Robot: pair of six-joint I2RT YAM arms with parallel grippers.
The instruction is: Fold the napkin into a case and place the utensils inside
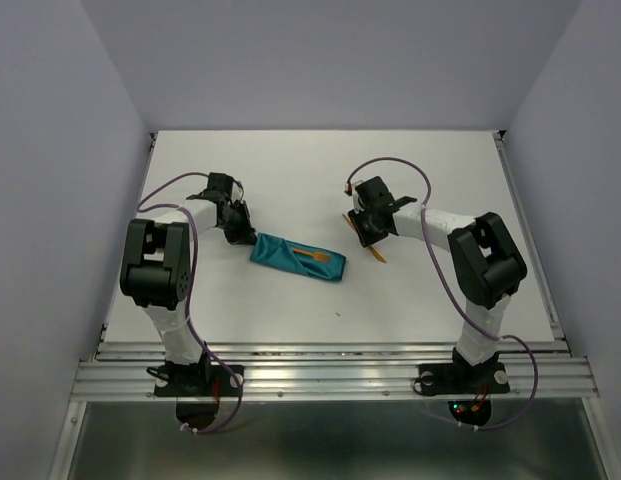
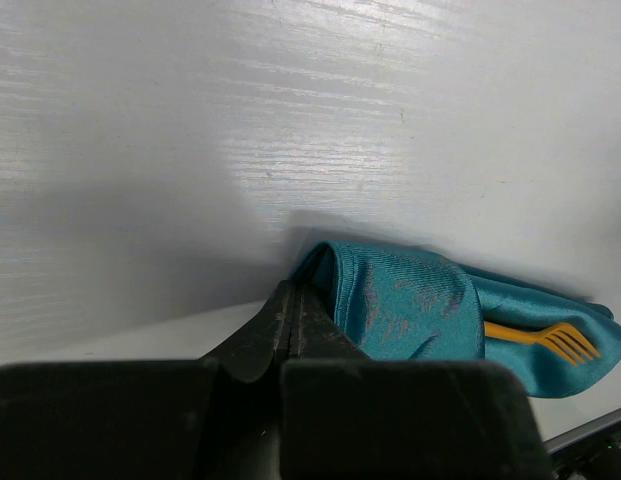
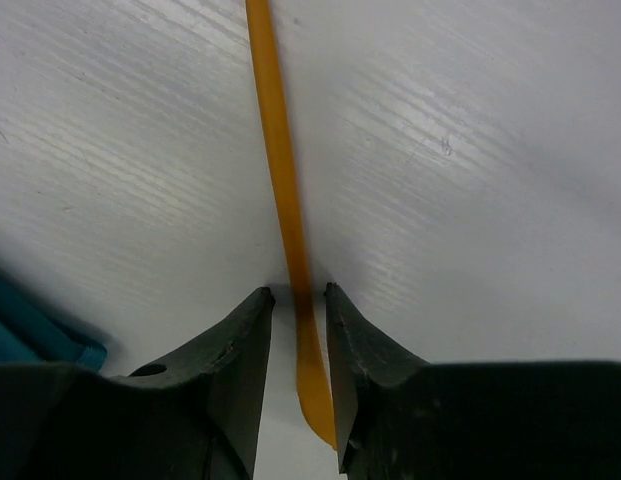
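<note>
In the top view a teal napkin [image 1: 280,259], folded into a long strip, lies at the table's middle. An orange fork [image 2: 550,338] rests on its right part, the handle end running under the folded-over cloth. My left gripper is shut against the napkin's left edge; whether cloth is pinched between its tips is unclear. A long orange utensil [image 3: 282,180], perhaps a knife, lies slanted right of the napkin. My right gripper straddles it, slightly open, with a small gap on either side.
Part of the napkin [image 3: 30,325] shows at the left of the right wrist view, apart from the right fingers [image 3: 248,325]. The white table [image 1: 280,170] is bare behind the napkin and along its front.
</note>
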